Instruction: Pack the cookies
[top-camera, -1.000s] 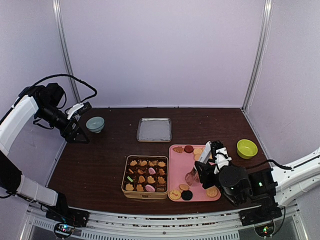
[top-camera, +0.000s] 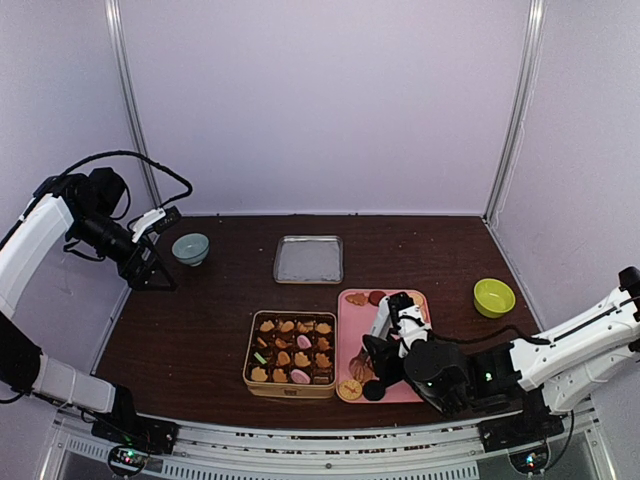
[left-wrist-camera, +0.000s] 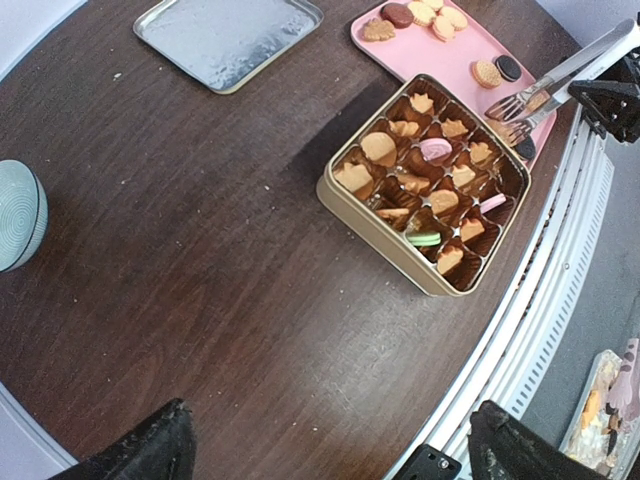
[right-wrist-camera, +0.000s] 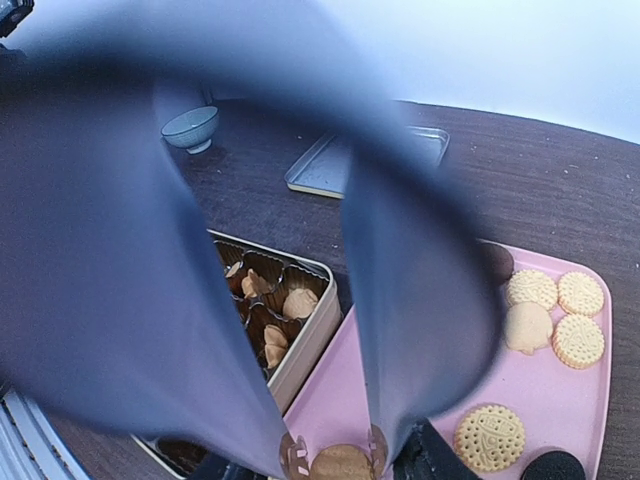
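Observation:
The cookie box (top-camera: 289, 390), divided into cells holding assorted cookies, sits beside the pink tray (top-camera: 350, 330) with loose cookies. My right gripper (top-camera: 385, 350) is over the tray, carrying tongs whose tips (right-wrist-camera: 377, 450) bracket a tan cookie (right-wrist-camera: 340, 463) near the tray's left side; whether they grip it is unclear. In the right wrist view, the tongs' body is blurred and fills much of the picture. My left gripper hangs open and empty at the table's left, high above it.
A metal tray (top-camera: 308, 260) lies at the back centre, a pale blue bowl (top-camera: 190, 250) at the left and a green bowl (top-camera: 493, 297) at the right. The middle-left of the table is clear.
My right gripper and the tongs have moved left across the pink tray, toward the cookie box. The left arm is almost unchanged.

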